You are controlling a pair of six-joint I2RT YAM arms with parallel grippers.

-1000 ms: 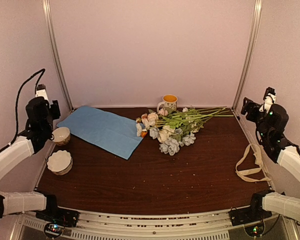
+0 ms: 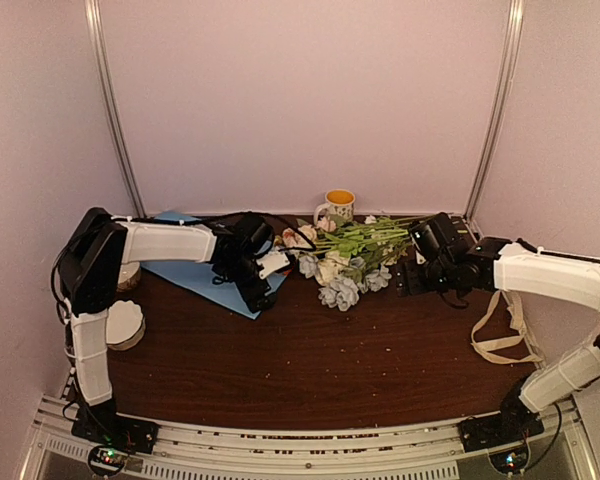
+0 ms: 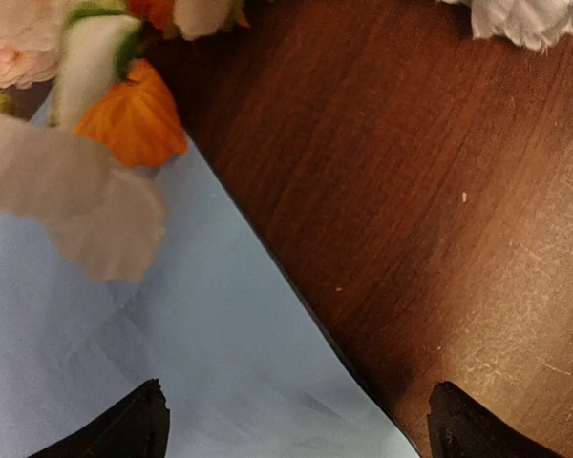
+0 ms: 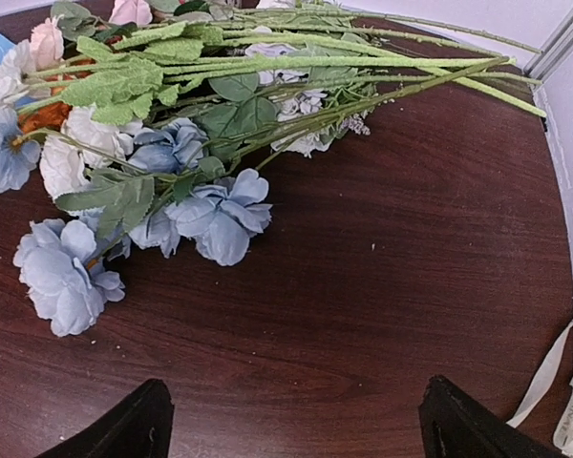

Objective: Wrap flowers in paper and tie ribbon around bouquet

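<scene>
A loose bunch of fake flowers (image 2: 345, 265) lies on the table, its blooms to the left and its green stems (image 4: 401, 62) reaching right. My left gripper is open above the blue sheet's right corner, with pale and orange petals (image 3: 134, 119) at the upper left of its view. Nothing sits between its fingers. To the right of the blooms and in front of the stems, my right gripper stands open over bare wood. A cream ribbon (image 2: 502, 350) lies loosely looped at the table's right side.
The blue sheet (image 2: 195, 280) lies flat at the back left, partly under the left arm. A patterned mug (image 2: 338, 205) stands behind the flowers. Two white bowls (image 2: 125, 325) are at the left edge, one partly hidden by the arm. The front middle of the table is clear.
Both arms have swung inward from the side walls, the left over the blue sheet and the right toward the flower stems. Flowers, ribbon, sheet and mug look unmoved.
</scene>
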